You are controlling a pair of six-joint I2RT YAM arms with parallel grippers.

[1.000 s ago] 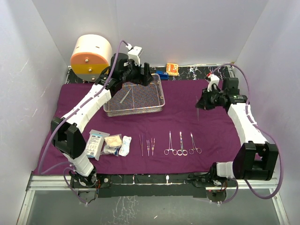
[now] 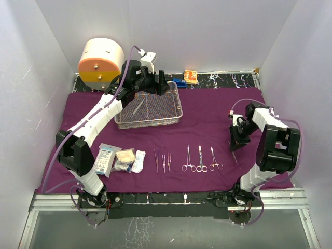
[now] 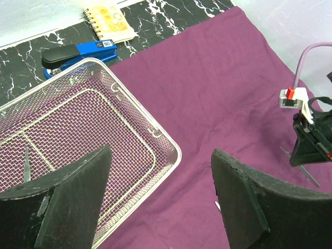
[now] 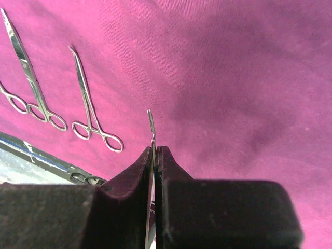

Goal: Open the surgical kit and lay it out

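My right gripper is shut on a slim metal instrument [image 4: 151, 124], whose narrow tip sticks out past the fingers. From above, that instrument's long end [image 2: 234, 155] points toward the front of the cloth, low over it, right of the scissor-like tools. Whether it touches the cloth I cannot tell. Over the mesh tray [image 2: 150, 122] my left gripper stands open and empty. One slim instrument [image 2: 138, 106] lies in the tray. Along the cloth's front sit a clamp [image 2: 189, 161], scissors [image 2: 201, 161] and a smaller clamp [image 2: 213, 161], with several thin tweezers-like tools [image 2: 163, 162] to their left.
Packets [image 2: 124, 157] and a white roll [image 2: 138, 162] lie at front left. A blue stapler [image 3: 83, 53] and a yellow notebook [image 3: 110, 23] sit behind the tray. The purple cloth [image 2: 212, 119] is bare in the middle and at back right.
My right arm has swung from mid-cloth toward the front right and lower, carrying the instrument alongside the smaller clamp. The left arm stays over the tray.
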